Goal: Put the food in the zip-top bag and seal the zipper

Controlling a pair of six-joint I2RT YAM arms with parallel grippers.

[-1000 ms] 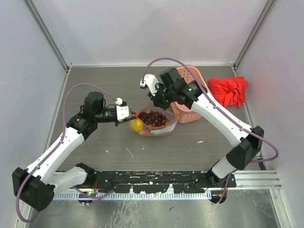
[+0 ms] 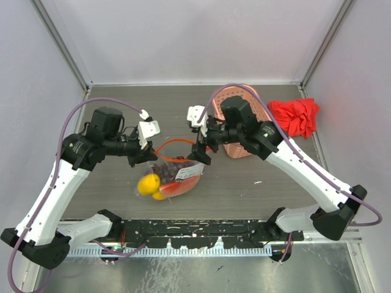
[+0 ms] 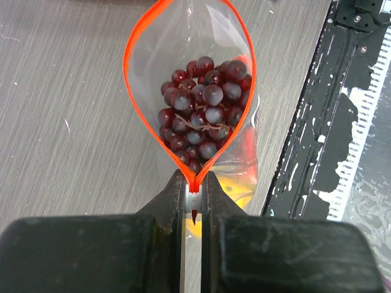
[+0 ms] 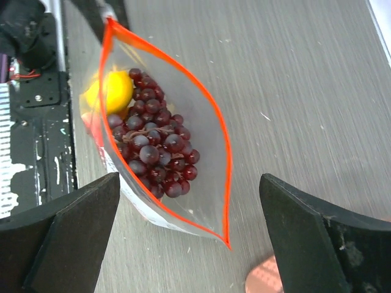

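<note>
A clear zip bag (image 2: 189,171) with an orange zipper stands open mid-table. It holds dark grapes (image 3: 208,110), a yellow fruit (image 4: 113,90) and something red. My left gripper is shut on the bag's zipper at one corner, where the orange strips meet. My right gripper is open at the opposite end of the bag, its fingers either side of that corner of the zipper, seen from above in the right wrist view.
A pink basket (image 2: 235,151) stands at the back right, behind the right arm. A crumpled red cloth (image 2: 293,116) lies beside it. The table's left part is clear; its front edge has a black rail.
My left gripper and the bag have moved left and toward the front of the table. My right gripper has come down and forward toward the bag's right end, its fingers spread.
</note>
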